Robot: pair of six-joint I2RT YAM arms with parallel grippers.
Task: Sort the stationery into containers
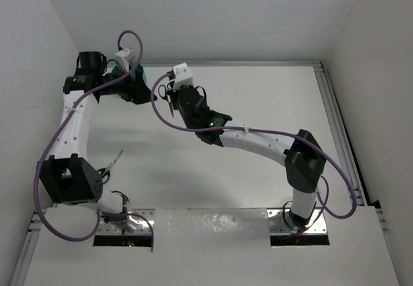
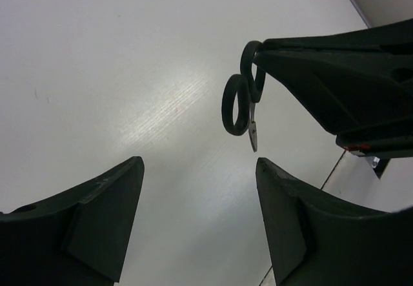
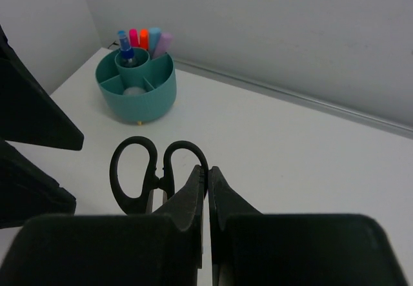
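My right gripper point(image 1: 177, 91) is shut on a pair of black-handled scissors point(image 3: 119, 176), which hang upright with their loops up. My left gripper faces them with its fingers apart and nothing between them; in the left wrist view the scissors point(image 2: 235, 105) are just above and beyond its fingertips. A second pair of scissors point(image 1: 105, 173) lies on the table at the lower left. The teal organizer point(image 3: 135, 99), holding colored markers and a blue item, stands at the back left, mostly hidden by my left arm in the top view.
The middle and right of the white table point(image 1: 271, 92) are clear apart from my arms above them. Walls and rails point(image 1: 322, 92) border the work area.
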